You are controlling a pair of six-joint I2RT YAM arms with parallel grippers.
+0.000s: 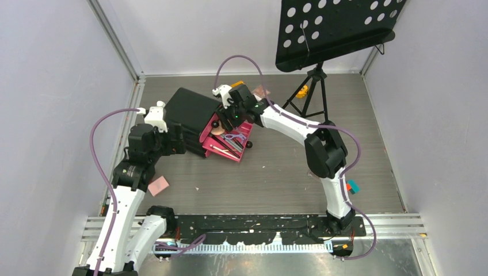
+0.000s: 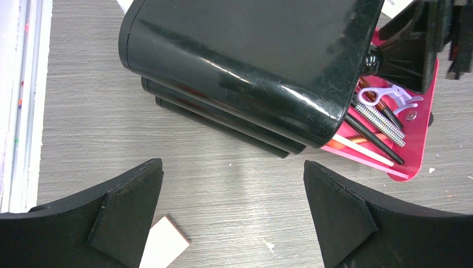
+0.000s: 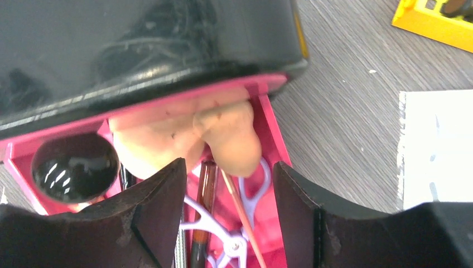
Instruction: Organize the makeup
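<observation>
A black makeup box (image 1: 190,106) has its pink drawer (image 1: 224,150) pulled out, holding pencils, purple scissors (image 2: 385,95) and beige puffs (image 3: 228,139), with a black round knob on the closed drawer above. My right gripper is open over the drawer, its fingers above the puffs and tools, near the box's edge. My left gripper stands open above the floor at the box's left front, with nothing between its fingers.
A pink square (image 1: 158,186) lies near my left arm. A music stand (image 1: 313,75) stands at back right, with a yellow object (image 3: 432,19) nearby. Small colored pieces (image 1: 352,186) lie beside the right arm's base. The front floor is mostly clear.
</observation>
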